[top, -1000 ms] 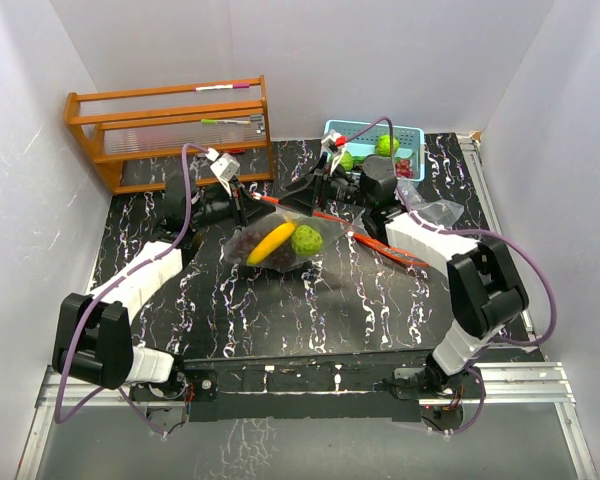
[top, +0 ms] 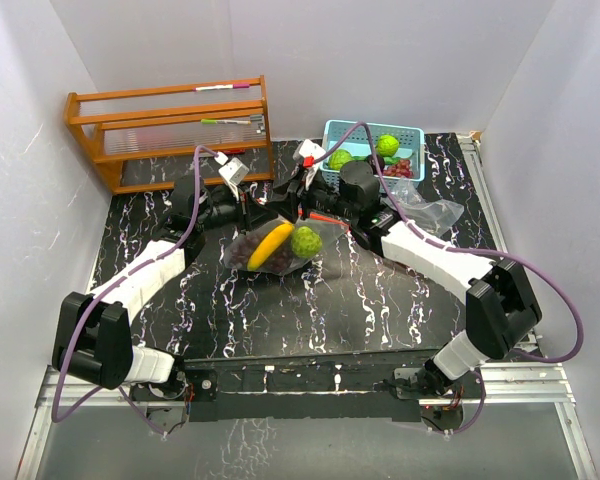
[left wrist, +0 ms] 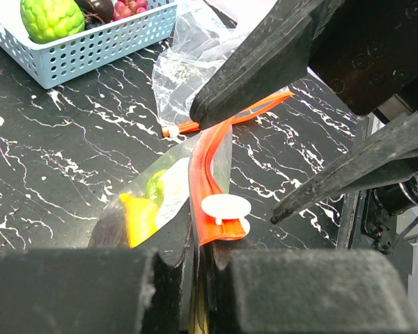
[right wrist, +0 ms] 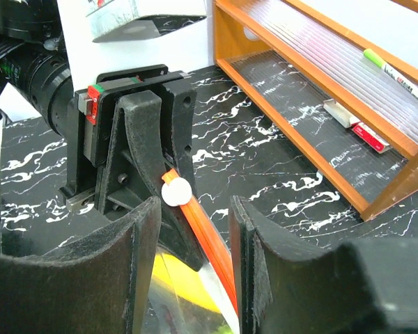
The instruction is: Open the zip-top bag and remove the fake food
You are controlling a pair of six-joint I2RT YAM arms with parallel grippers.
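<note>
A clear zip top bag [top: 242, 250] with an orange seal [left wrist: 203, 160] lies mid-table. Inside it show a yellow banana-like food [top: 269, 245], a green bumpy fruit [top: 306, 241] and dark round pieces. My left gripper is shut on the bag's edge at one end of the seal, beside the white slider [left wrist: 226, 207]. Close by, my right gripper stands part open around the orange strip and slider, its fingers [left wrist: 258, 62] apart from it in the left wrist view.
A light blue basket [left wrist: 101, 59] of fake fruit stands at the back. Another clear bag [left wrist: 184, 62] with an orange seal lies near it. A wooden rack [right wrist: 292, 132] stands at the back left. The front of the table is bare.
My right gripper has moved left along the orange seal, towards the left gripper. The left arm has barely shifted, and the food stays where it was.
</note>
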